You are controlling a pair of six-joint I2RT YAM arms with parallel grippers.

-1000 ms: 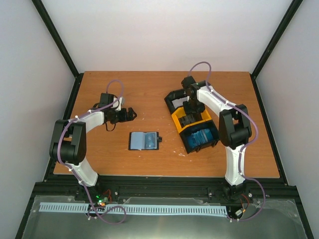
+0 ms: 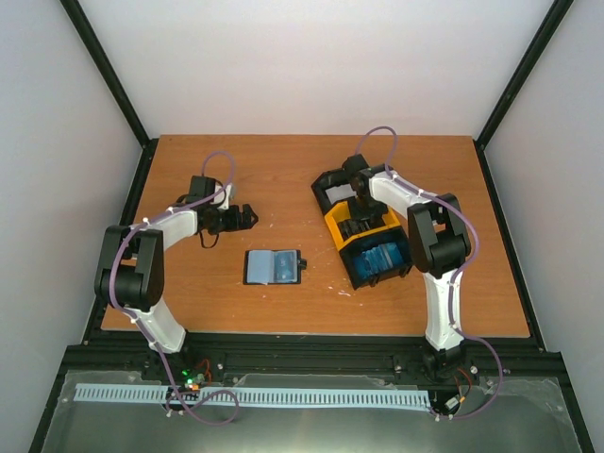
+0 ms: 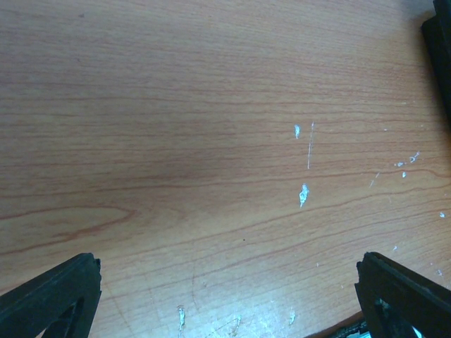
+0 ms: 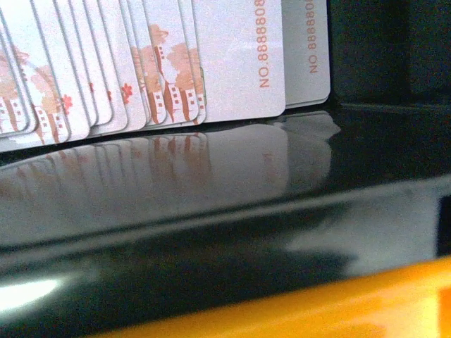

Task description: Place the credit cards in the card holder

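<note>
The card holder lies open on the table at the centre-left, with clear sleeves. My left gripper is open above bare wood; both of its fingers show in the left wrist view with nothing between them. My right gripper is down at the yellow middle section of the black and yellow organizer. The right wrist view shows white cards with red printing, fanned against a black wall; the fingers are not visible there, so their state is unclear.
The organizer has a yellow middle section and a front black compartment holding blue items. The table is clear between the arms and around the card holder.
The right arm has shifted slightly over the organizer, its elbow a little leftward compared with a second ago. The left arm and card holder have not moved.
</note>
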